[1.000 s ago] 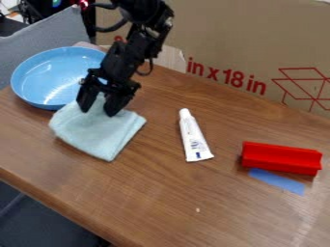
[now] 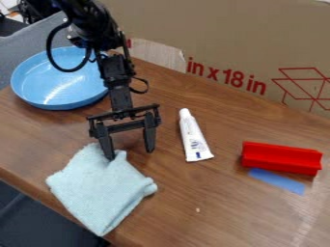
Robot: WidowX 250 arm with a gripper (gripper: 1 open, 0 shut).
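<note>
My gripper (image 2: 129, 145) is open, pointing down just above the back corner of a folded pale blue cloth (image 2: 100, 193), which lies near the front left edge of the wooden table. One finger is over the cloth's corner, the other over bare wood. A blue bowl (image 2: 52, 82) sits behind at the left. A white tube (image 2: 195, 136) lies to the right of the gripper.
A red ridged block (image 2: 281, 157) lies at the right beside a blue strip (image 2: 277, 180). A cardboard box (image 2: 245, 43) stands along the back. The front middle and right of the table (image 2: 233, 217) are clear.
The cloth has moved from beside the bowl toward the front edge. My gripper is farther forward and slightly to the right since the last frame, and now stands at the cloth's back corner.
</note>
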